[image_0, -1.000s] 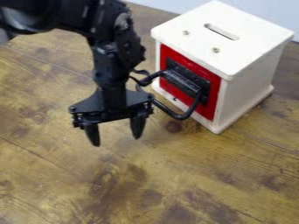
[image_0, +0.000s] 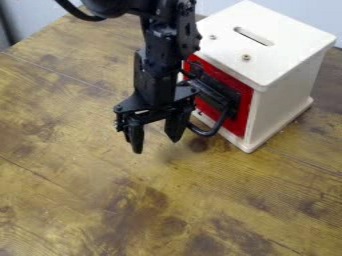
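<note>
My black gripper (image_0: 155, 134) hangs low over the wooden table, left of a white box (image_0: 277, 75) with a red front panel (image_0: 237, 124). Its two fingers point down, apart, with nothing visible between them. A black fitting (image_0: 219, 96) with a curved black bar is mounted on the red panel; the gripper is close in front of it and partly hides it. Whether they touch I cannot tell.
The box has a slot (image_0: 253, 35) in its top. The wooden table (image_0: 94, 200) is clear to the left and in the foreground.
Over the last second the arm has moved right and slightly up, closer to the box's red front. The box has stayed in place.
</note>
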